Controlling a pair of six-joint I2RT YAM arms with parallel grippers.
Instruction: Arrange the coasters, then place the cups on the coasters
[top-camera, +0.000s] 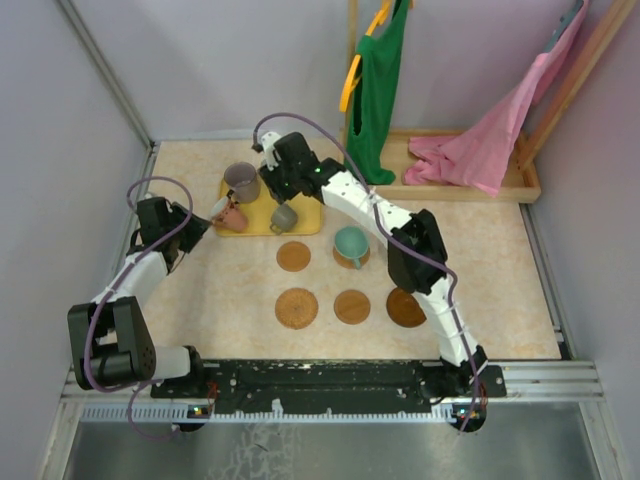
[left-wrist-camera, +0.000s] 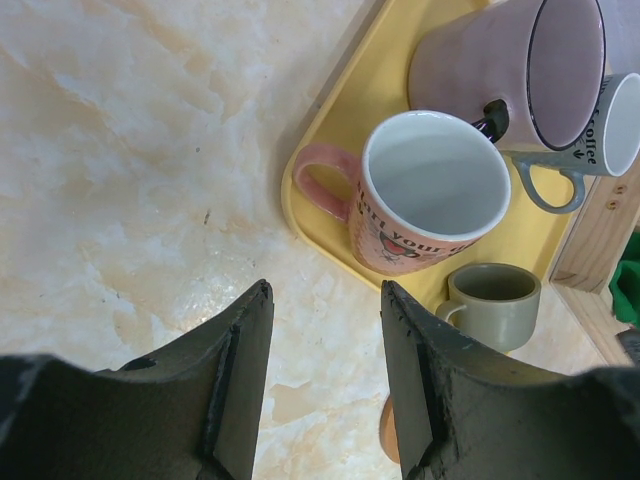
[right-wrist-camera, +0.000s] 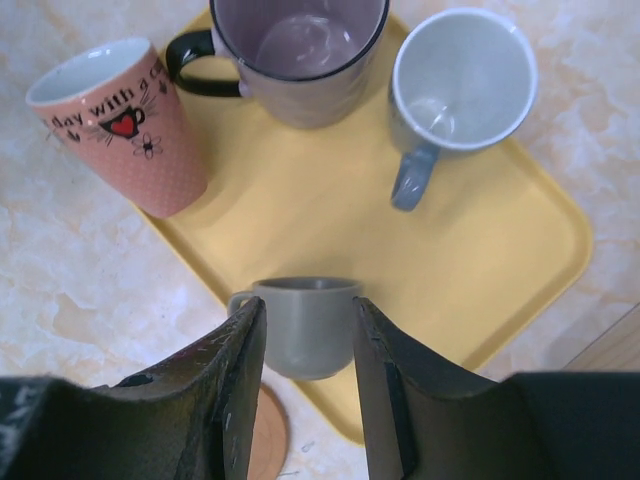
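Observation:
On the yellow tray lies a small grey-green cup, beside a pink cup, a large mauve cup and a blue-grey cup. In the right wrist view the grey-green cup appears just beyond the fingertips of my right gripper, whose fingers stand apart. From above, that gripper is behind the cup, over the tray, and partly covers the blue-grey cup. My left gripper is open and empty, left of the tray near the pink cup. A bare round coaster lies just in front of the tray.
A teal cup sits on another coaster to the right, close to my right arm. Several coasters, among them a large one, lie bare towards the front. A wooden rack with hanging clothes stands behind; the table's right side is otherwise free.

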